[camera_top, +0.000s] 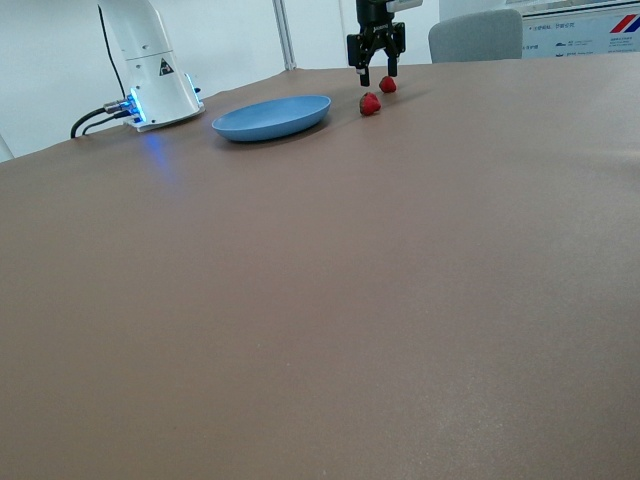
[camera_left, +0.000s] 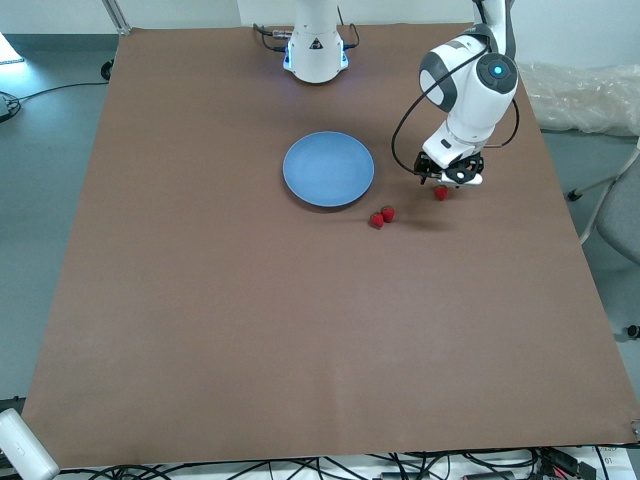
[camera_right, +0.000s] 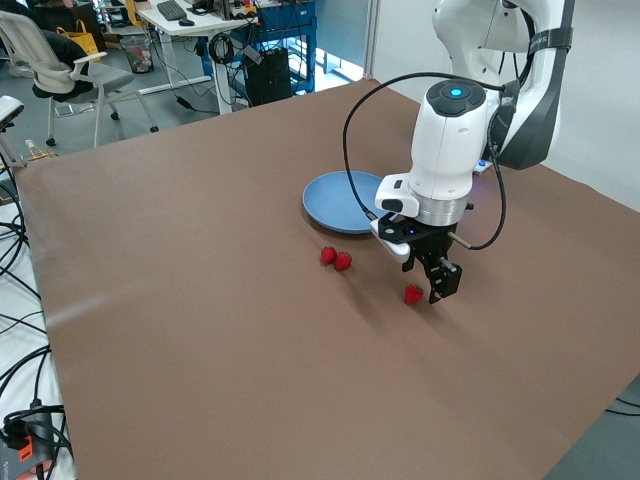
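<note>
My gripper (camera_top: 378, 74) hangs above the table near three red strawberries, open, with nothing between its two black fingers. In the right camera view one strawberry (camera_right: 413, 294) lies beside and slightly below my gripper (camera_right: 420, 285); two more, a strawberry (camera_right: 328, 255) and its neighbour (camera_right: 343, 261), lie close together to the left. A blue plate (camera_left: 328, 160) is empty on the brown table (camera_left: 320, 320), left of the gripper in the left camera view. In the top camera view the strawberries (camera_top: 370, 104) appear partly behind one another.
The white robot base (camera_left: 316, 50) with cables stands at the back of the table, behind the plate. The large front part of the table is clear. Cables and hardware lie along one edge, and a grey chair (camera_left: 625, 210) stands beside the table.
</note>
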